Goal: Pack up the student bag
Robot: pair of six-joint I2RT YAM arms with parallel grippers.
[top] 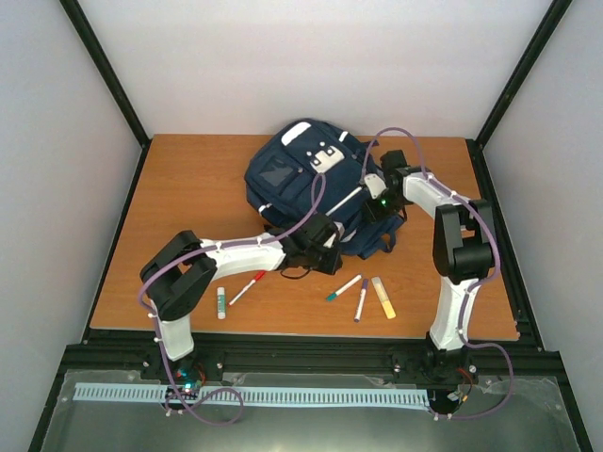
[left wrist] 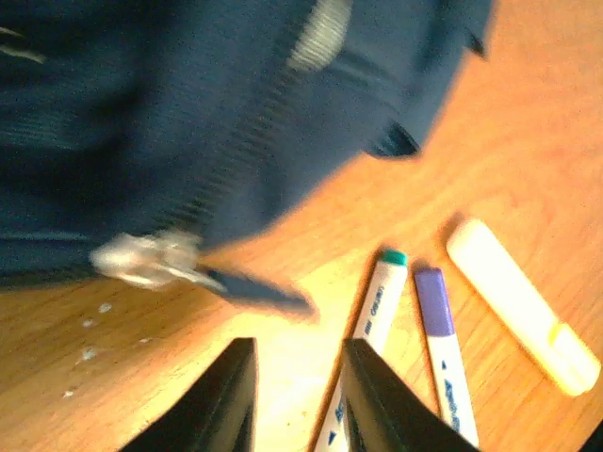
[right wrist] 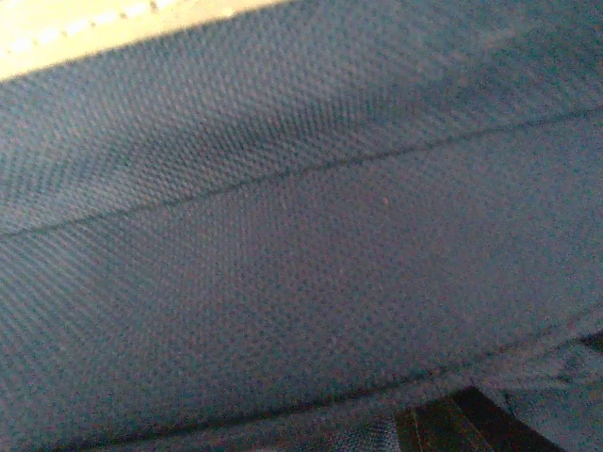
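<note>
The dark blue bag (top: 311,188) lies tilted at the back of the table, its top toward the upper left. At its right side is my right gripper (top: 371,213), against the fabric; blue cloth (right wrist: 301,273) fills the right wrist view. My left gripper is part open near the bag's lower edge, with nothing between its fingers. In front lie a green-capped marker (left wrist: 382,301), a purple-capped marker (left wrist: 443,348) and a yellowish stick (left wrist: 518,301). Farther left are a red-capped marker (top: 247,287) and a white-and-green tube (top: 220,302).
A zipper pull (left wrist: 254,290) hangs from the bag's edge, close to my left gripper. Bare table shows at the left (top: 188,188) and along the front right (top: 443,311). The back wall stands just behind the bag.
</note>
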